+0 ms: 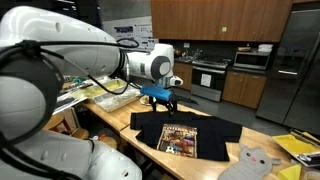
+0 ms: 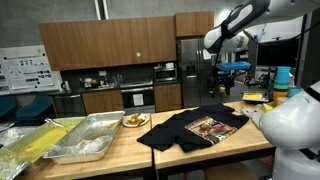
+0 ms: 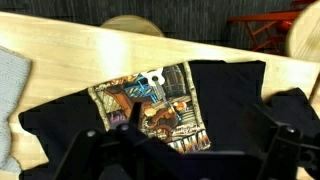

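A black cloth (image 1: 212, 130) lies spread on the wooden table, with a colourful printed panel (image 1: 178, 140) at its middle. In the wrist view the panel (image 3: 155, 105) shows pictures of several objects, and the black cloth (image 3: 228, 85) reaches out on both sides, bunched at the right. My gripper (image 1: 161, 104) hangs above the cloth, pointing down, apart from it. The wrist view shows its dark fingers (image 3: 125, 145) wide apart, with only cloth below the gap; the gripper is open. Exterior view 2 has the gripper (image 2: 223, 97) over the cloth too.
A grey fabric item (image 1: 252, 162) lies beside the cloth, near a yellow object (image 1: 295, 145). Foil trays (image 2: 82, 148) and a plate of food (image 2: 135, 120) stand elsewhere on the table. Stacked coloured containers (image 2: 281, 85) are at the far right. Bare wood (image 2: 165, 160) shows in front.
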